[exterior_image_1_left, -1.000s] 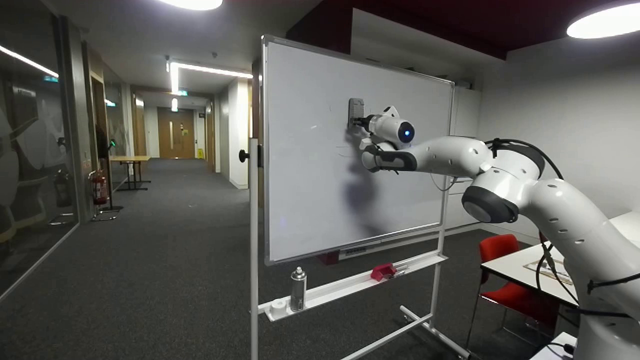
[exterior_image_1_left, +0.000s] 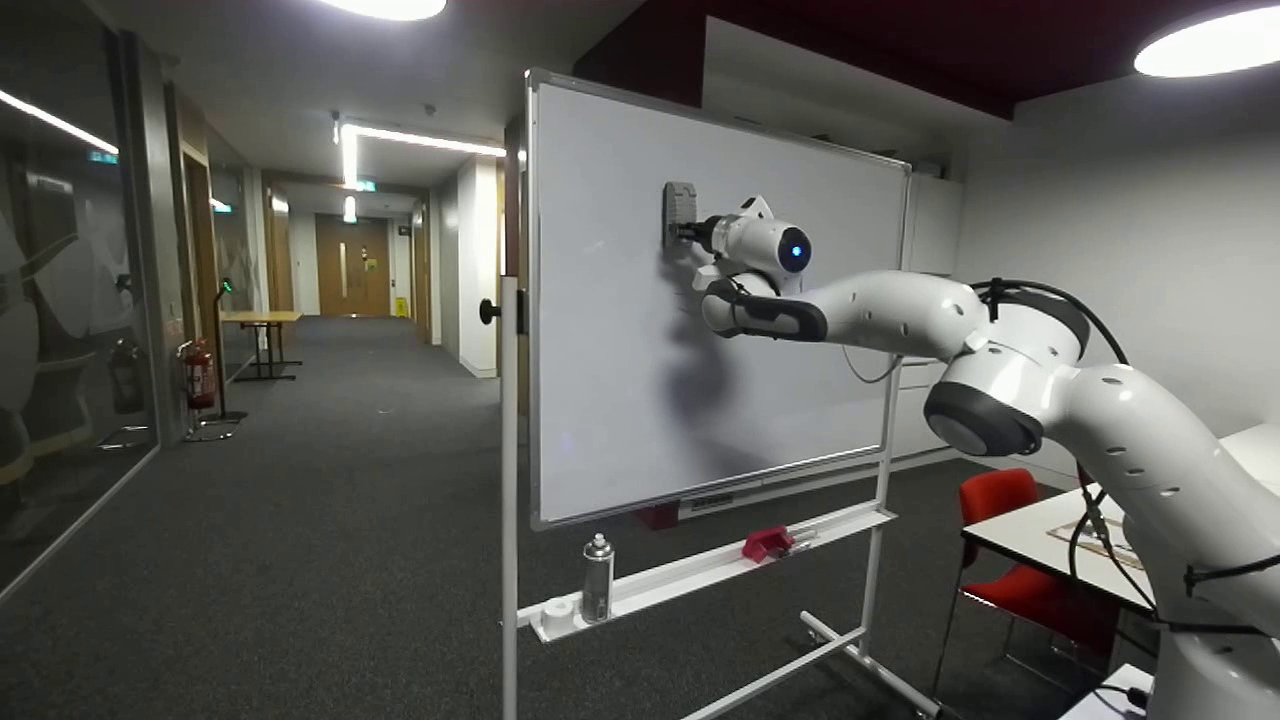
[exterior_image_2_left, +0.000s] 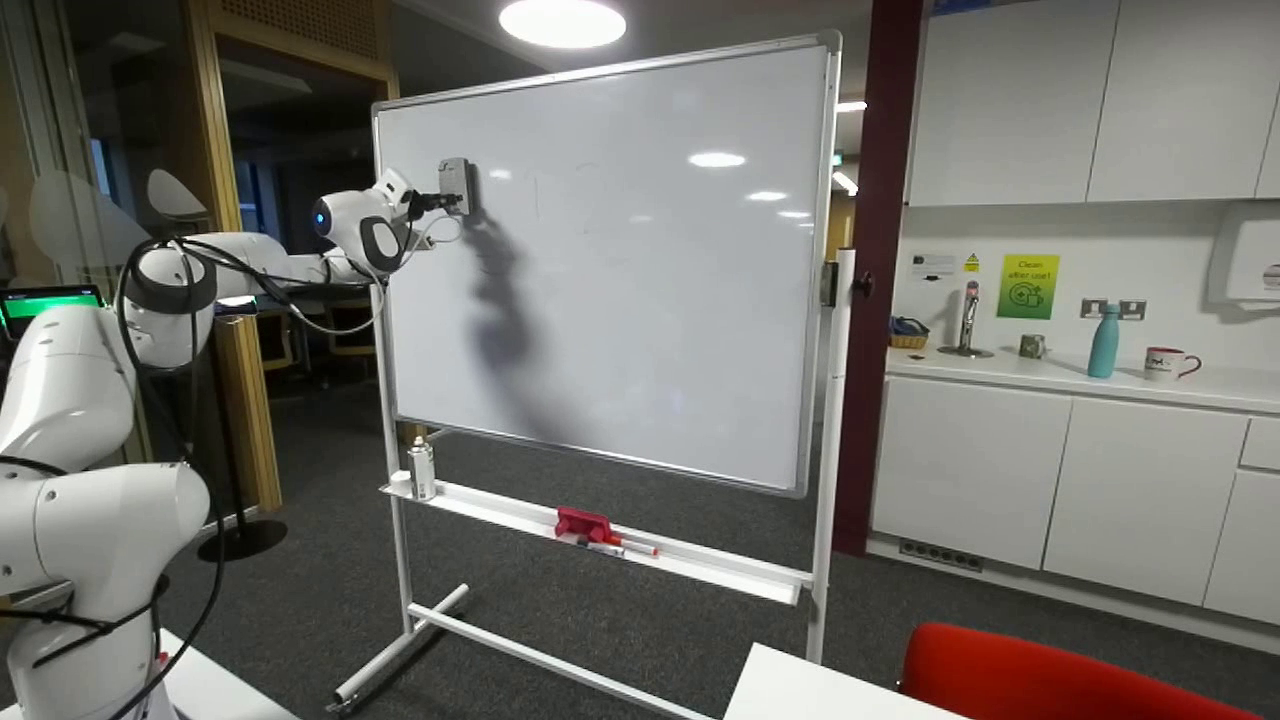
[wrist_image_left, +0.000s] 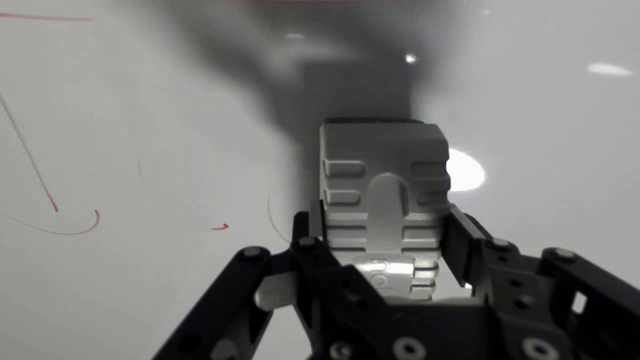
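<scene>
My gripper is shut on a grey ribbed eraser (wrist_image_left: 387, 150), with one finger on each side of it. The eraser stands upright against the whiteboard (exterior_image_2_left: 648, 300), or very close to it; touching cannot be told for certain. In exterior view 1 the eraser (exterior_image_1_left: 679, 204) is high on the left half of the board. Thin red marks (wrist_image_left: 45, 189) show on the board at the left of the wrist view, among them a short dash (wrist_image_left: 220, 227) and a faint curve (wrist_image_left: 274, 219) beside the left finger.
Below the board, a white tray (exterior_image_2_left: 708, 570) carries a spray can (exterior_image_1_left: 597, 578), a white roll (exterior_image_1_left: 558, 617), a red holder (exterior_image_2_left: 583, 524) and markers (exterior_image_2_left: 630, 546). A red chair (exterior_image_1_left: 1020, 576) and a white table stand near the arm. The rest of the board is unobstructed.
My gripper and the eraser have shifted left and slightly up across the board in exterior view 1. Faint marks seen left of the eraser earlier no longer show there.
</scene>
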